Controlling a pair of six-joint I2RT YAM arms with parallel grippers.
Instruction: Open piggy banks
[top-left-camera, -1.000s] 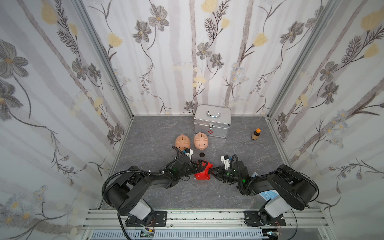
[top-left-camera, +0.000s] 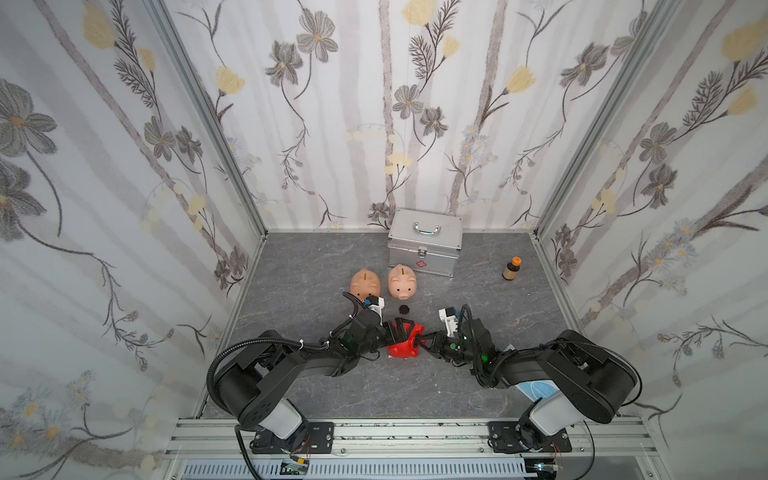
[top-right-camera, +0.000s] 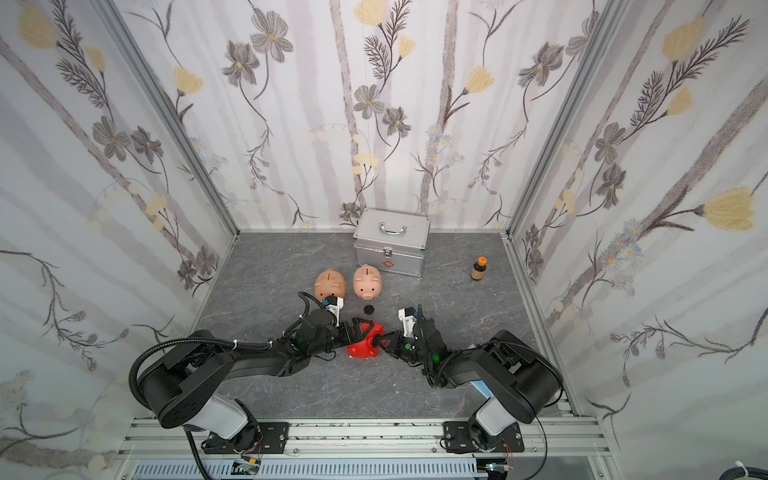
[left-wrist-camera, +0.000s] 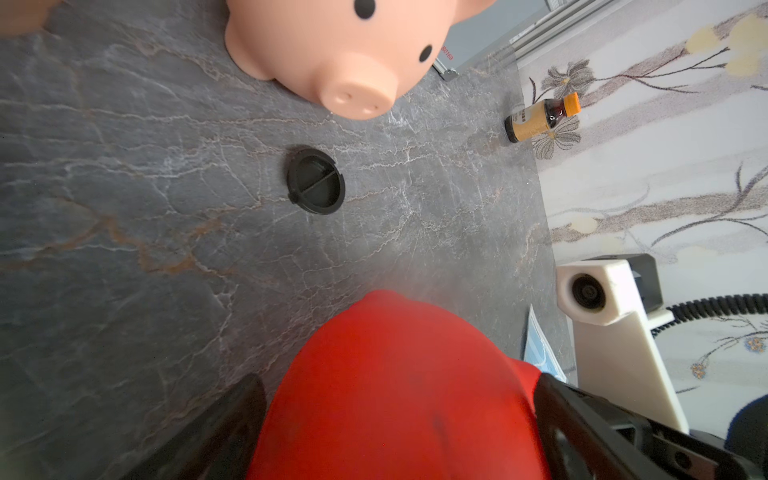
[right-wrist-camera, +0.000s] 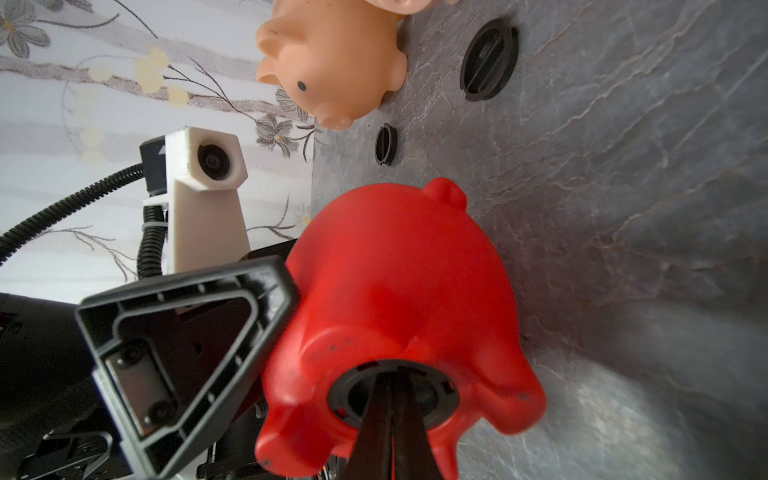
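Observation:
The red piggy bank (right-wrist-camera: 400, 264) is tipped with its underside and feet facing my right gripper. My left gripper stands open wide, its fingers on either side of the red body. A round black plug (right-wrist-camera: 344, 400) shows in the belly. My right gripper is shut, its narrow tips at the plug's middle, hiding part of it; whether anything thin lies between them cannot be seen. Two pinkish piggy banks stand upright behind: one paler (top-left-camera: 402, 281), one more orange (top-left-camera: 365, 284). Two loose black plugs, one larger in view (right-wrist-camera: 488, 60) and one smaller (right-wrist-camera: 385, 144), lie on the table.
A silver case (top-left-camera: 424, 244) stands at the back. The brown bottle (top-left-camera: 511, 269) with an orange cap is at the right. A blue-and-white sheet (top-left-camera: 540, 389) lies beneath the right arm. Grey table between case and bottle is free.
The right arm has shifted and turned slightly, its tips staying at the red bank's underside. The left arm and the other objects look almost still.

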